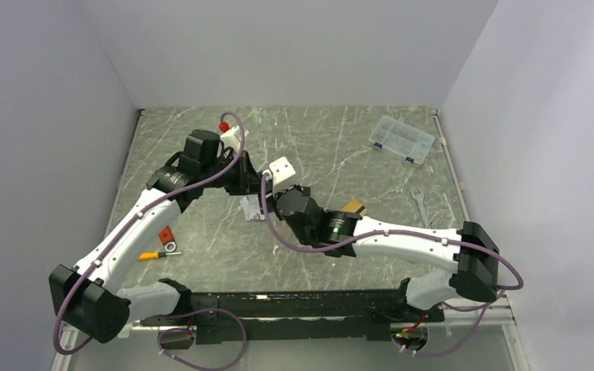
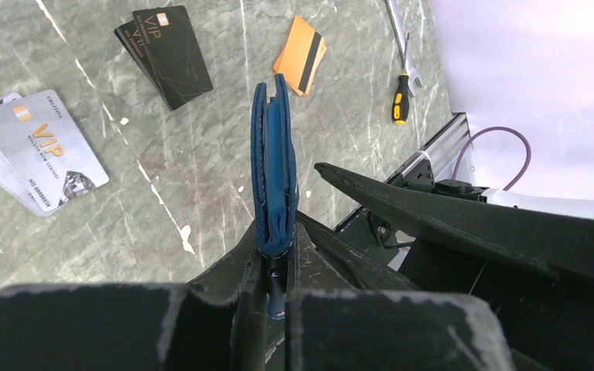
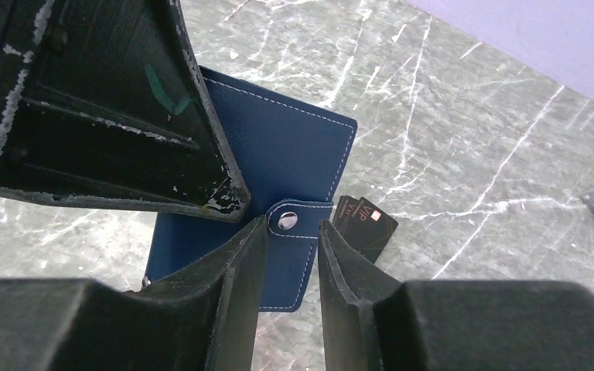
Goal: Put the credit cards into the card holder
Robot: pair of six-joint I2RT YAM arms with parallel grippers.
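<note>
In the left wrist view my left gripper is shut on a dark blue card holder (image 2: pixel 274 170), held edge-on. My right gripper has its fingertips at the holder's snap tab (image 3: pixel 288 220), part open; whether they touch it I cannot tell. Silver VIP cards (image 2: pixel 42 147) lie in a stack on the table, with black VIP cards (image 2: pixel 172 54) and gold cards (image 2: pixel 294 54) beside them.
A clear plastic box (image 1: pixel 402 141) is at the back right, a wrench (image 1: pixel 422 207) below it. A red object (image 1: pixel 166 236) and an orange screwdriver (image 1: pixel 155 255) lie at the left. The back middle is clear.
</note>
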